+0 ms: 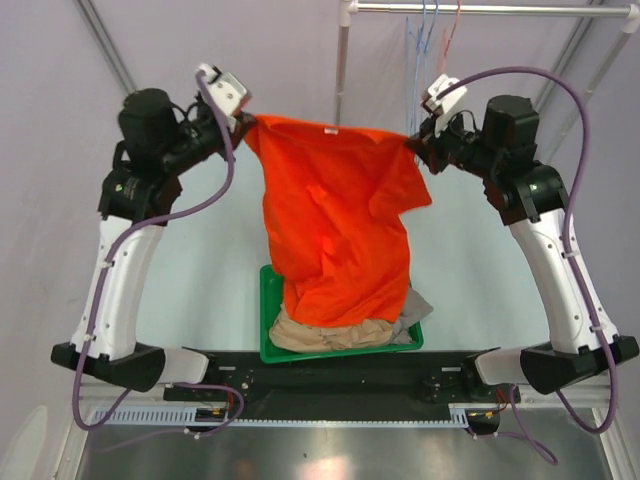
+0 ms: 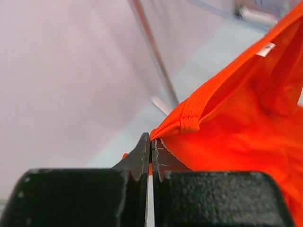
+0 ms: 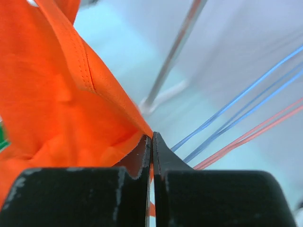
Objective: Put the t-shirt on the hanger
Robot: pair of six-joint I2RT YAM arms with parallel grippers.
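An orange t-shirt [image 1: 335,220] is stretched up between my two grippers, its body hanging down over the green bin. My left gripper [image 1: 242,122] is shut on one upper corner, which runs into its fingertips in the left wrist view [image 2: 150,140]. My right gripper [image 1: 418,145] is shut on the other upper corner, also seen at its fingertips in the right wrist view [image 3: 152,138]. Blue hangers [image 3: 227,109] and a pink hanger [image 3: 255,132] hang beside the right gripper, behind the shirt.
A metal rack [image 1: 480,9] carries the hangers at the top right. The green bin [image 1: 268,320] holds beige and grey cloth at the table's front. The pale table is clear at left and right of the bin.
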